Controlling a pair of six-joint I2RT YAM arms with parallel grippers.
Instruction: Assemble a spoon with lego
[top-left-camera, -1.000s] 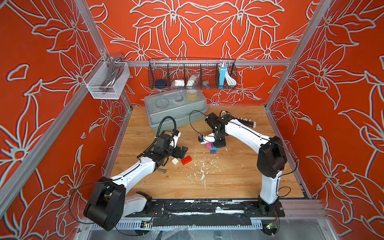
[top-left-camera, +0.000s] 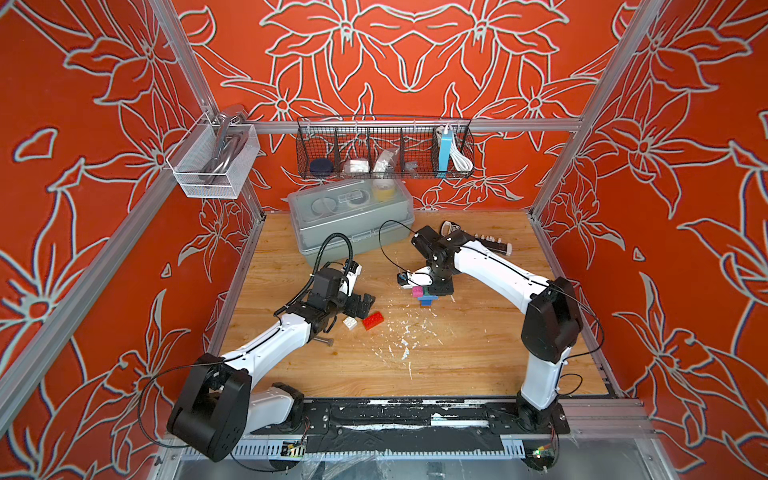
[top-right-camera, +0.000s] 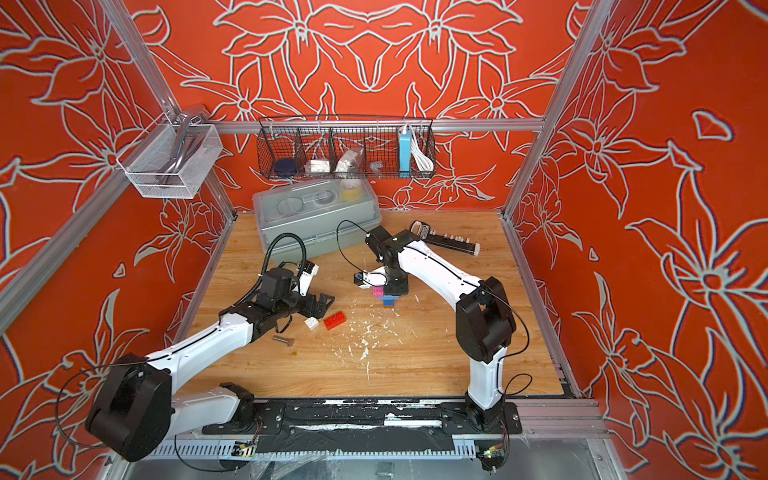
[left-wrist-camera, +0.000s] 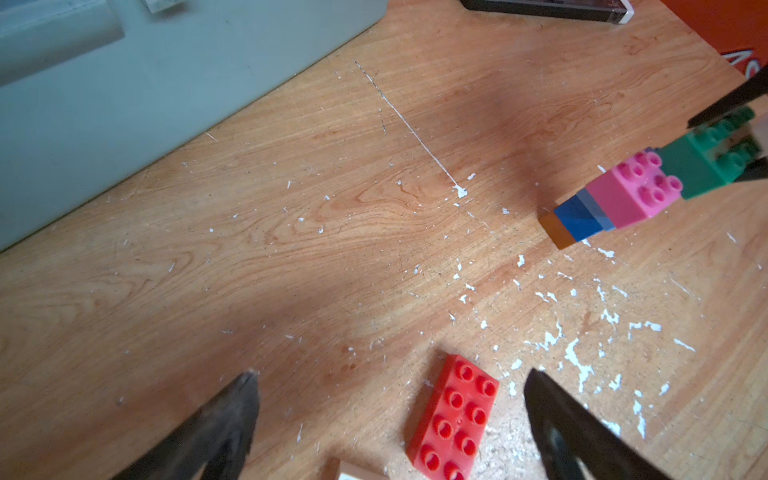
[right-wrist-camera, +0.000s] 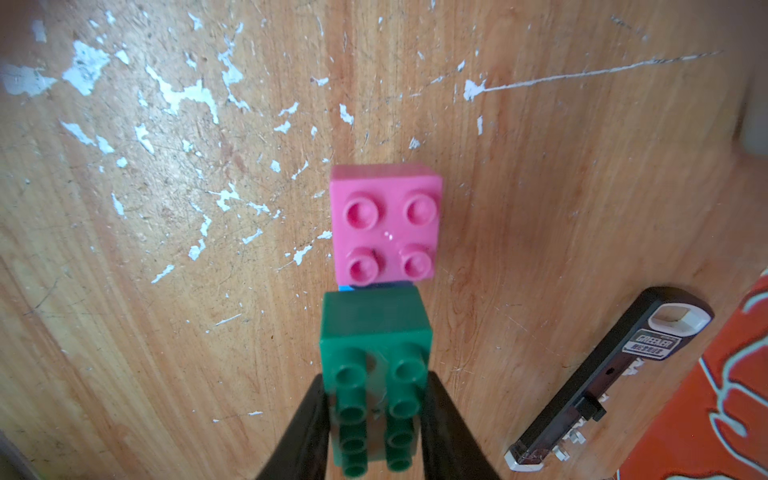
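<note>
My right gripper is shut on a green brick (right-wrist-camera: 376, 312), its fingers on either side of the studded end. A pink brick (left-wrist-camera: 632, 192) with studs up sits alongside the green one, with blue pieces (left-wrist-camera: 580, 214) beneath. An orange-brown face (left-wrist-camera: 555, 231) shows at the joined stack's lower end; whether it touches the table I cannot tell. My left gripper stands open and empty over the table. Below it lies a long red brick (left-wrist-camera: 454, 424), studs up, between the fingers in the left wrist view but lower down. A white brick (top-left-camera: 349, 323) lies beside it.
A grey lidded case (top-left-camera: 352, 212) fills the back left. Behind the right arm lies a black tool (right-wrist-camera: 612, 376). A small bolt-like piece (top-right-camera: 283, 340) is near the left arm. Front centre is clear, with white scuffs.
The right arm has shifted slightly to the right at its elbow and gripper, still with the bricks. The left arm, the red brick and the white brick have not moved.
</note>
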